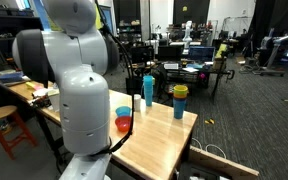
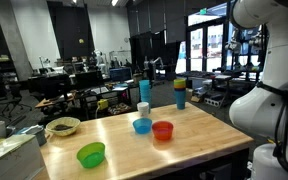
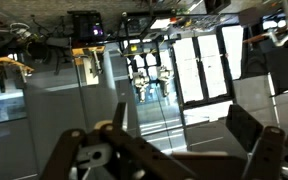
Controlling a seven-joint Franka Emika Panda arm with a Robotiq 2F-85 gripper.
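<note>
In the wrist view my gripper points out at the room, its dark fingers (image 3: 111,132) apart and nothing between them. The exterior views do not show the gripper. On the wooden table (image 2: 199,126) sit a green bowl (image 2: 91,154), a red bowl (image 2: 163,130) and a blue bowl (image 2: 142,126). Behind them are a white cup (image 2: 143,108) and a tall blue cup or stack (image 1: 148,90). Near the far right corner stands a blue column with a yellow top (image 1: 180,101).
A wicker basket (image 2: 63,127) and a white box (image 2: 15,158) occupy the table's left end in exterior view 2. The white arm (image 1: 82,105) rises beside the table. Bare tabletop lies to the right of the bowls.
</note>
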